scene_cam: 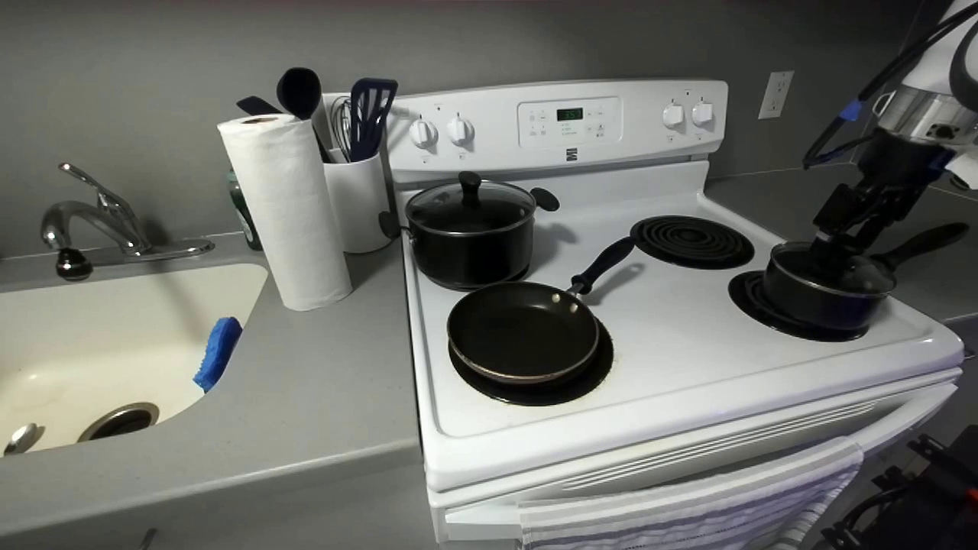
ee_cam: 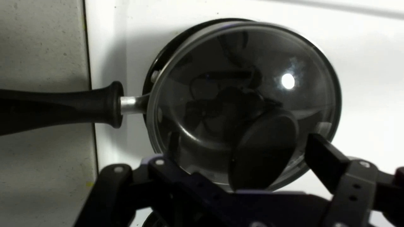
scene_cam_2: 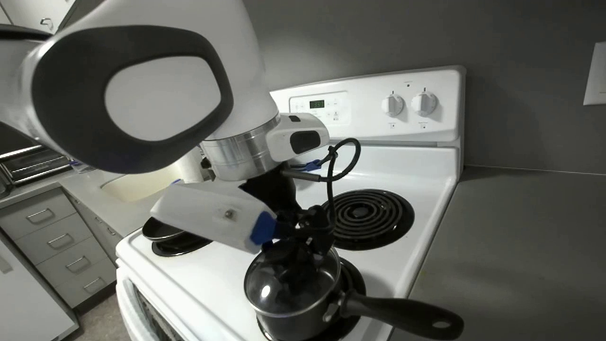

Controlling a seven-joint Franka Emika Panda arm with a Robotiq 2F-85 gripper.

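On the front right burner stands a small black saucepan (scene_cam: 816, 298) under a glass lid (ee_cam: 212, 125), its handle (ee_cam: 56, 109) pointing away over the counter. The lid's black knob (ee_cam: 265, 149) shows in the wrist view between the two parted fingers of my gripper, nearer the right one. My gripper is open and low over the lid. In exterior view 1 the gripper (scene_cam: 834, 243) covers most of the knob; whether a finger touches knob or glass cannot be told.
A black frying pan (scene_cam: 523, 330) sits on the front left burner, and a lidded pot (scene_cam: 472, 238) behind it. The back right burner (scene_cam: 692, 240) is empty. Paper towels (scene_cam: 284, 211) and a utensil holder (scene_cam: 359, 206) stand on the left counter beside the sink (scene_cam: 55, 339).
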